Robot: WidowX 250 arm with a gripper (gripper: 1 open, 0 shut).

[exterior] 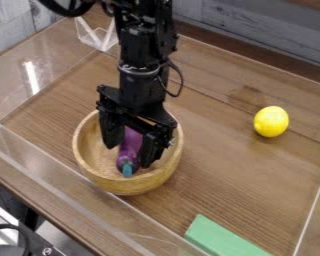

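The black gripper (131,135) is lowered into a tan bowl (129,182), its open fingers around a purple object (128,152) with a teal tip at its lower end. The fingers partly hide the purple object; whether they touch it I cannot tell.
A yellow lemon-like object (271,121) lies on the wooden surface to the right. A green block (224,240) lies at the front right. A clear plastic item stands at the back left. The middle right of the surface is clear except for the yellow lemon-like object.
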